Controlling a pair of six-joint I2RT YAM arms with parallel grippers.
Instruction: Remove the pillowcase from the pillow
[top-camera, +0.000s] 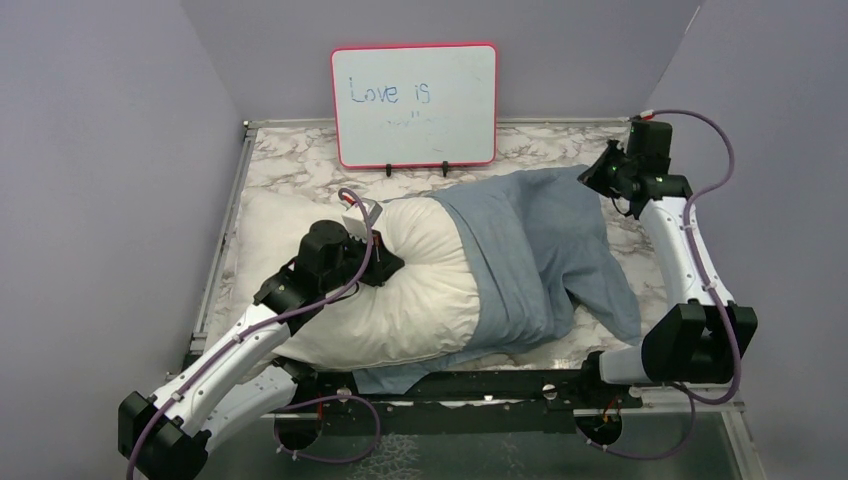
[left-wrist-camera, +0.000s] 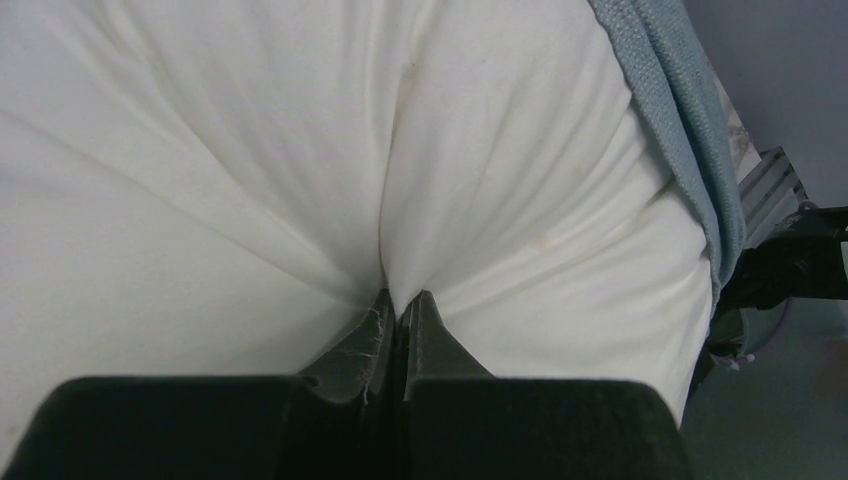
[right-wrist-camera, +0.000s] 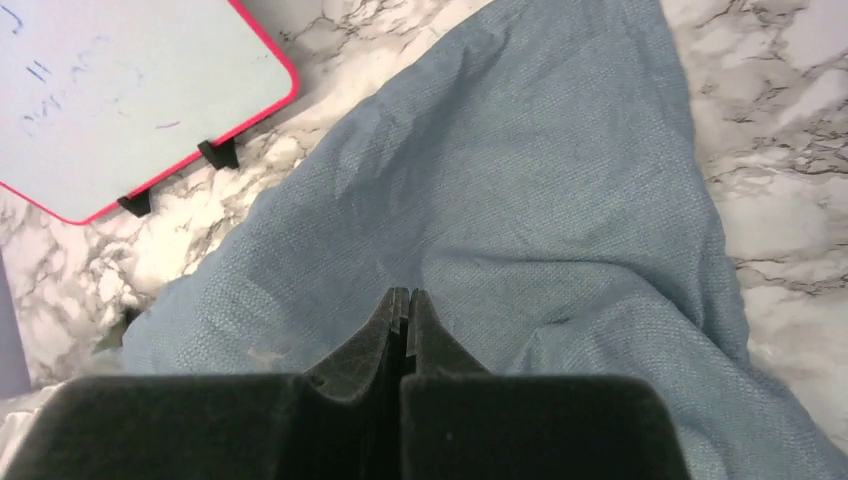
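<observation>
The white pillow (top-camera: 430, 310) lies on the left and middle of the table, its left part bare. The blue-grey pillowcase (top-camera: 545, 255) covers the pillow's right end and spreads flat to the right. On the pillow's top, my left gripper (top-camera: 398, 266) is shut on a pinch of white fabric, with creases running out from its fingertips (left-wrist-camera: 377, 318). My right gripper (top-camera: 583, 180) is shut near the case's far right corner. In the right wrist view the pillowcase (right-wrist-camera: 560, 170) lies beyond the closed fingertips (right-wrist-camera: 425, 318), and no cloth shows between them.
A whiteboard (top-camera: 415, 105) with a pink frame stands at the back of the table. Bare marble tabletop (top-camera: 630, 240) shows to the right of the pillowcase. Grey walls enclose the sides and back.
</observation>
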